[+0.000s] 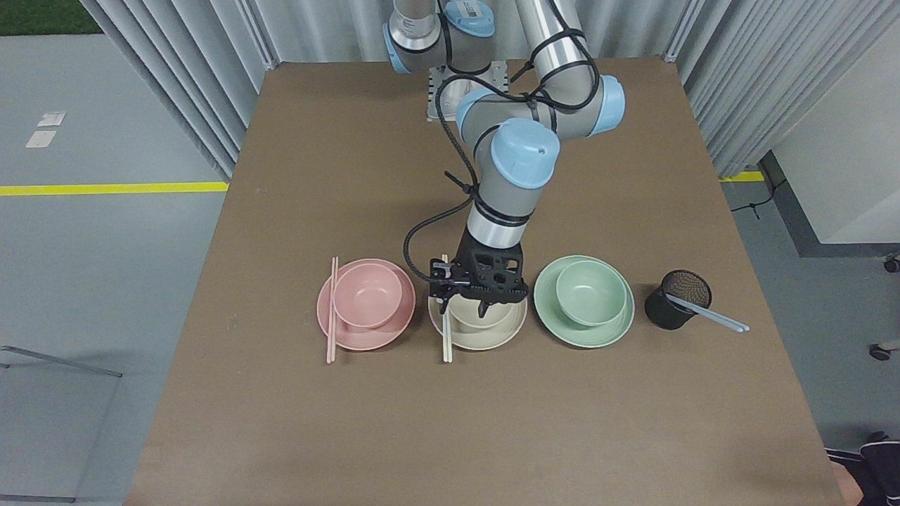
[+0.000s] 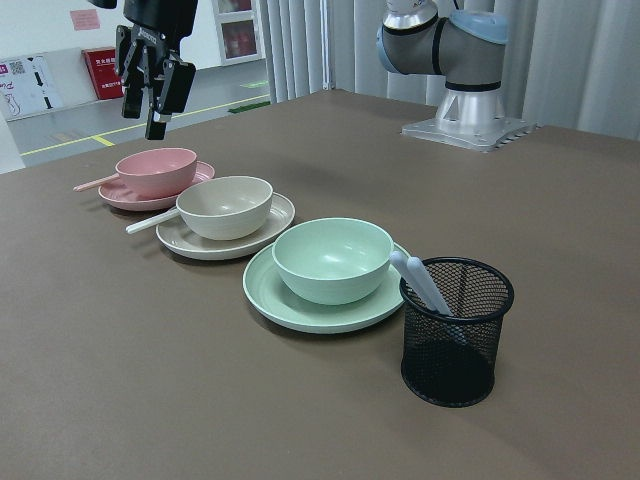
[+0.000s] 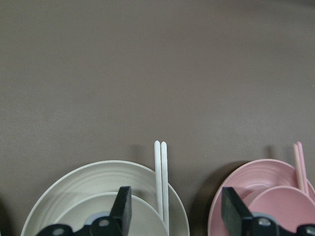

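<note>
Three plate-and-bowl sets line the table: pink (image 1: 368,295), cream (image 1: 500,329) and green (image 1: 590,294). Pink chopsticks (image 1: 332,333) lie beside the pink bowl, white chopsticks (image 1: 447,337) beside the cream one. At the right, a black mesh holder (image 2: 450,370) holds pale chopsticks (image 1: 713,313). My gripper (image 1: 461,303) hangs above the cream set, partly hiding it in the front view; in the wrist view its two fingers (image 3: 120,206) stand well apart with nothing between them but the white chopsticks and dishes below.
Bare tabletop (image 1: 472,430) spreads in front of the sets and behind them. My arm's base (image 2: 462,130) stands at the back of the table.
</note>
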